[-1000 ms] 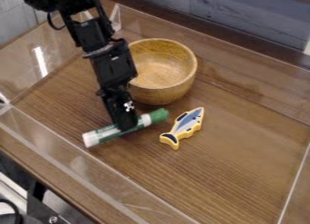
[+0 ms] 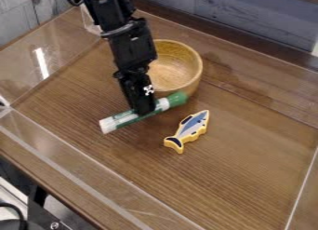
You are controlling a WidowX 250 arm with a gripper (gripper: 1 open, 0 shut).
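The black arm reaches down from the top left to my gripper (image 2: 143, 101), which is over a white tube with a green right end. The tube lies diagonally under the fingertips and looks tilted or slightly raised; whether the fingers hold it is hard to tell. Right of it lies a yellow fish-shaped object (image 2: 187, 131) with blue and white markings on the wooden table (image 2: 236, 178).
A yellow bowl (image 2: 184, 59) stands behind and right of my gripper. The table is clear at the right and in front. A clear panel runs along the left, with dark cables at the lower left.
My gripper has moved right and up toward the bowl. The tube has shifted the same way, to the right and up in the view.
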